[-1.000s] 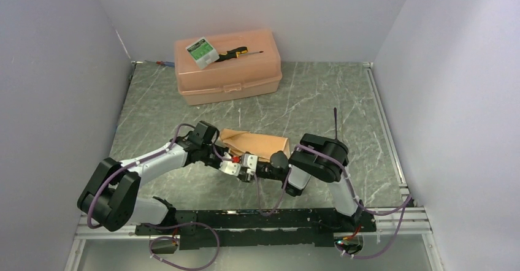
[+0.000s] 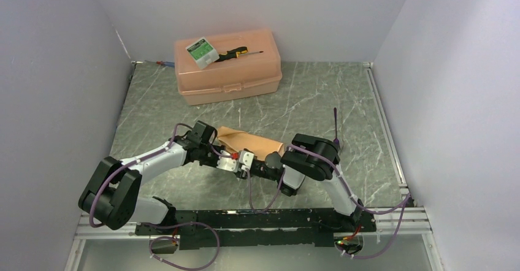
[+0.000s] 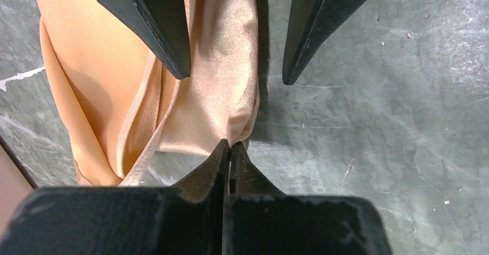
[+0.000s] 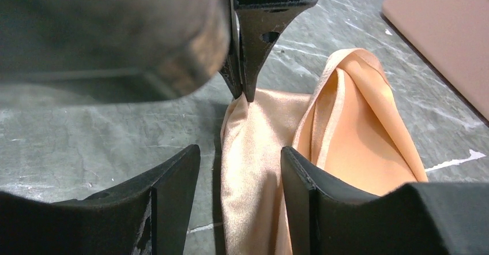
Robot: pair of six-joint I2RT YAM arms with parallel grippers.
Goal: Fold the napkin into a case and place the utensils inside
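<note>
The peach napkin lies folded on the marble surface, its middle partly hidden under both arms in the top view. My left gripper is shut on the corner of the napkin's narrow folded strip, pinching it at the edge. Right beside it my right gripper stands part open over the same strip, its fingers apart on either side; in the left wrist view those fingers hover along the fold. A raised flap of the napkin curls up beside the strip. I cannot make out the utensils clearly; a dark thin object lies at the right.
A pink translucent box with a screwdriver and a white-green packet on it stands at the back left. The back right of the surface is clear. Walls bound three sides.
My right arm has shifted slightly left and toward the back, and the napkin's visible part has moved a little left. The left arm is almost unchanged.
</note>
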